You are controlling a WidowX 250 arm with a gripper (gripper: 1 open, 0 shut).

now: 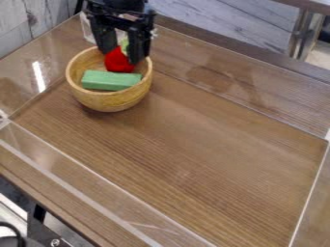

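My dark gripper (118, 41) hangs at the top left over a round wooden bowl (108, 100), its fingers on either side of a red tomato-like object (120, 60) with a green top. A pale green block (111, 81) lies in the bowl in front of the red object. Whether the fingers touch the red object is hard to tell; they appear apart.
The wooden table (206, 164) is clear across the middle, right and front. A wall corner borders the upper left, and a pale raised edge runs along the top right.
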